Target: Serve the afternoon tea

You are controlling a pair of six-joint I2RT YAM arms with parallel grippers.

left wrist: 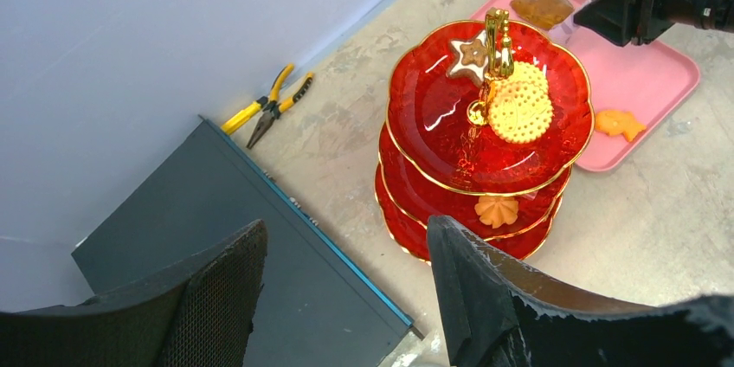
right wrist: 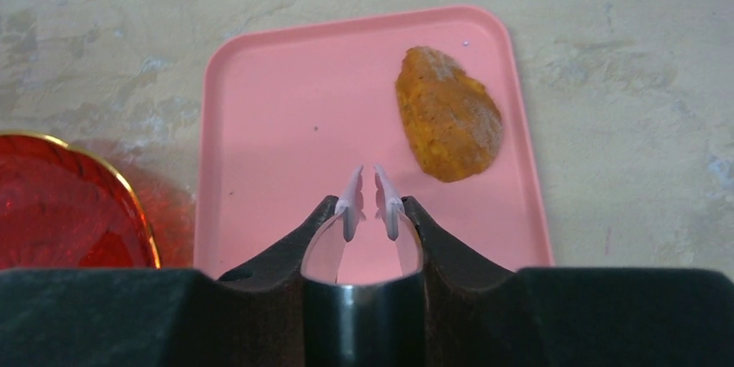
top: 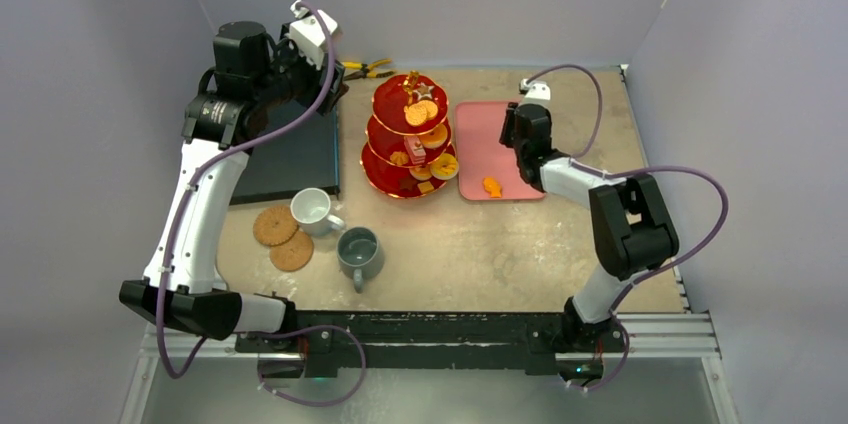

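Observation:
The three-tier red stand (top: 392,176) holds assorted biscuits and pastries at the table's middle. On the pink tray (top: 480,134) beside it lie an orange fish-shaped piece (top: 492,187) and a brown pastry (right wrist: 448,116). My right gripper is over the tray, lower left of that pastry in the right wrist view, its pale tips slightly apart with nothing between them. My left gripper hangs high at the back left, above and beside the stand; I cannot tell what, if anything, is between its dark fingers.
A dark board (top: 285,164) lies at left, with pliers (top: 370,68) behind. A white mug (top: 310,206), grey mug (top: 359,249) and round cork coasters (top: 275,227) sit at front left. The front middle and right of the table are clear.

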